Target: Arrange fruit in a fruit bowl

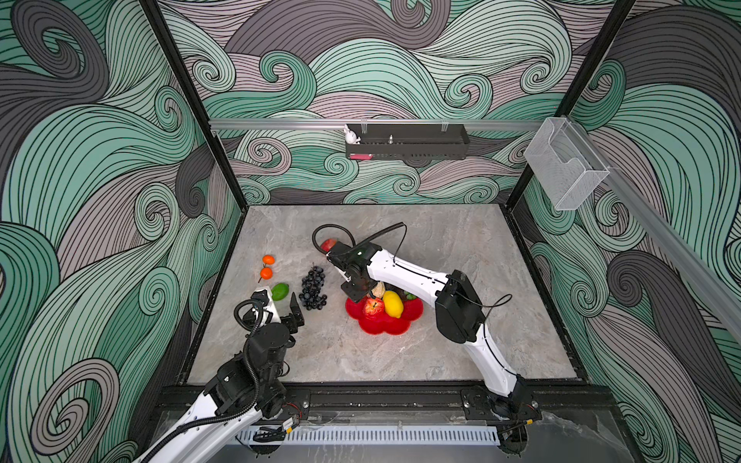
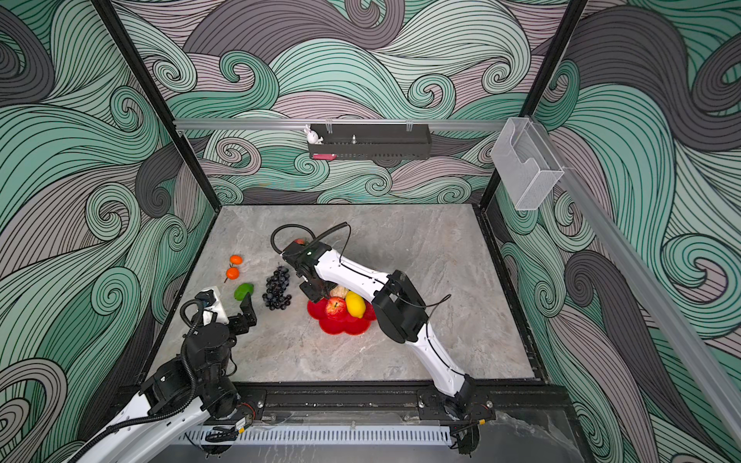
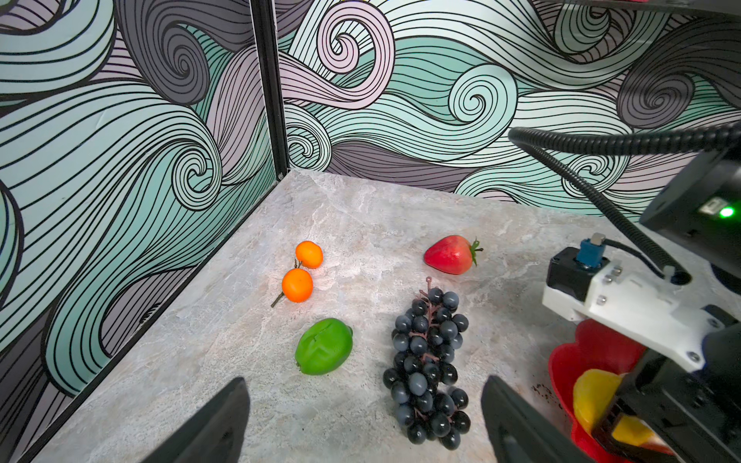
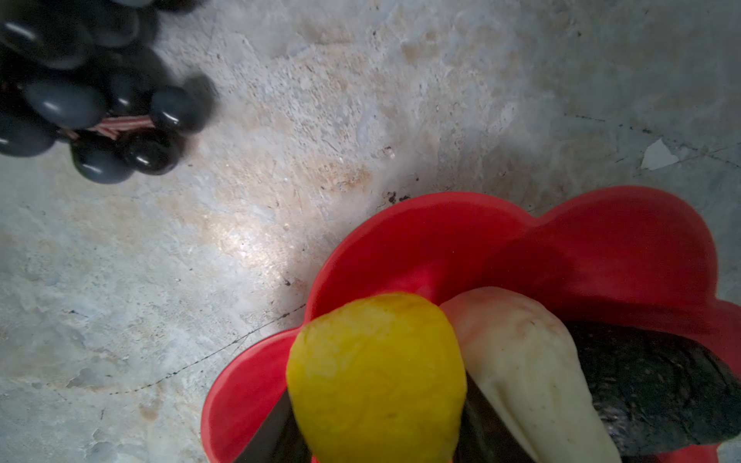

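Observation:
The red flower-shaped bowl (image 1: 401,324) holds a red apple (image 1: 373,306), a yellow lemon (image 1: 393,303) and other fruit. My right gripper (image 1: 359,285) is over its back left part; in the right wrist view a yellow fruit (image 4: 374,374) sits between its fingers, which are mostly hidden, so the grip is unclear. My left gripper hangs open at the front left, empty. Black grapes (image 3: 424,370) lie left of the bowl, with a green fruit (image 3: 324,347), two small orange fruits (image 3: 297,285) and a strawberry (image 3: 451,254) around them.
The table (image 1: 463,231) is clear at the back right and along the front. A black shelf (image 1: 405,146) and a mesh basket (image 1: 563,162) hang on rails above it.

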